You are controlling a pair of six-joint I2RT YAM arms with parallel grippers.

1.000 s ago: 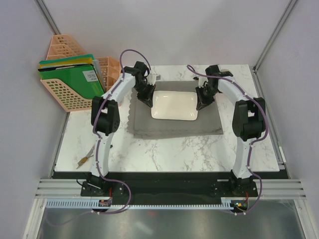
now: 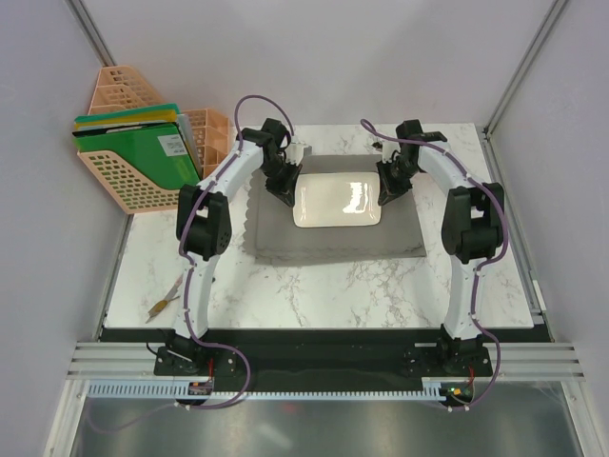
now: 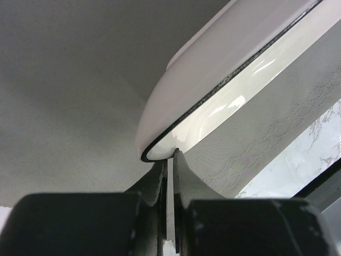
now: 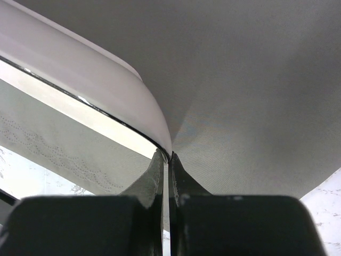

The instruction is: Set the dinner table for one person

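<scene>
A white rectangular plate (image 2: pixel 333 200) with a dark rim line is over the middle of the grey placemat (image 2: pixel 328 246). At the plate's left end my left gripper (image 2: pixel 291 198) is shut on the rim; the left wrist view shows the plate's corner (image 3: pixel 176 128) between the fingertips. My right gripper (image 2: pixel 383 198) is shut on the opposite end, with the plate's edge (image 4: pixel 144 117) pinched in the right wrist view. Whether the plate touches the mat or hangs just above it, I cannot tell. Scissors or cutlery with an orange handle (image 2: pixel 158 307) lie at the table's front left.
An orange plastic basket (image 2: pixel 133 188) holding green and yellow folders (image 2: pixel 143 157) stands at the back left. Small items partly hidden by the grippers sit behind the mat. Bare marble tabletop (image 2: pixel 333 297) shows in front of the mat.
Over the last second both grippers and the plate between them have shifted slightly right, and my right gripper also a little toward the back.
</scene>
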